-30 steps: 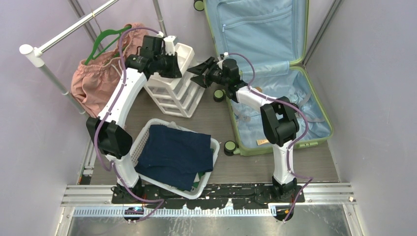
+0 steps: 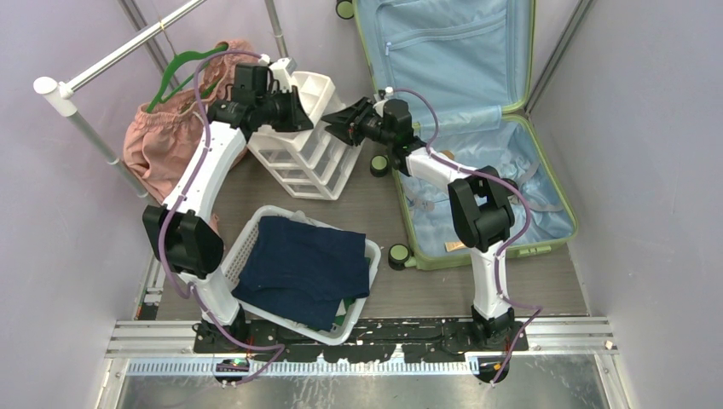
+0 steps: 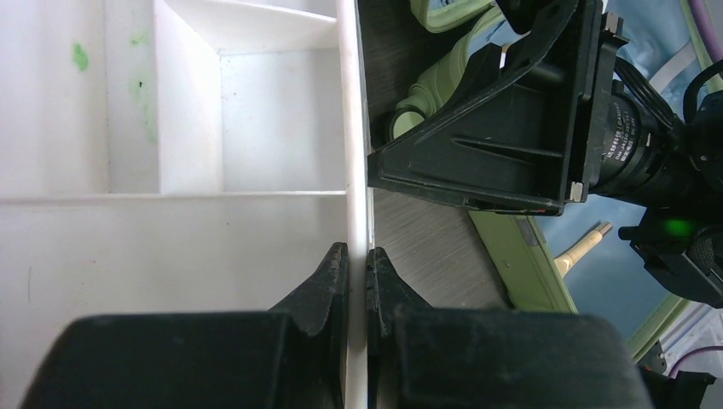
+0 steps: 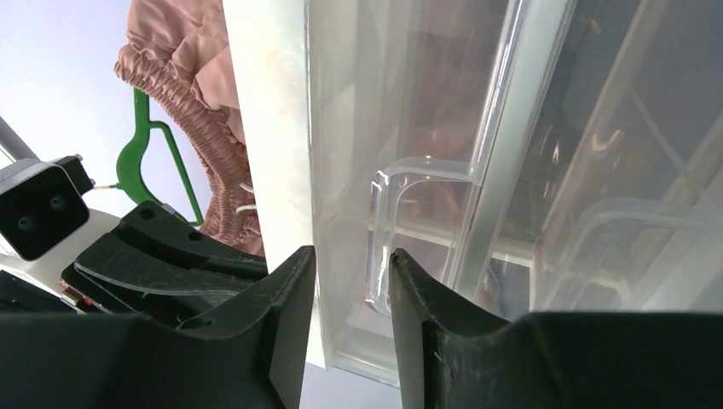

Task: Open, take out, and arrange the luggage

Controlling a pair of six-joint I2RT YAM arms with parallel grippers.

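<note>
A white plastic drawer unit [image 2: 298, 175] stands at the back centre. My left gripper is shut on the rim of its top tray [image 3: 281, 111]. My right gripper is part open at the unit's clear-drawer side [image 4: 443, 128], nothing visibly between its fingers. The open green suitcase [image 2: 554, 179] lies on the right, its lid [image 2: 448, 51] raised and its blue lining showing, partly hidden by the right arm.
A white basket [image 2: 245, 243] with navy clothing [image 2: 303, 264] sits at the front centre. A pink garment [image 2: 149, 149] on a green hanger hangs from a rail [image 2: 136, 43] at left. Bare floor shows between basket and suitcase.
Both grippers have shifted slightly to the left over the last second, and the drawer unit has moved a little the same way with them.
</note>
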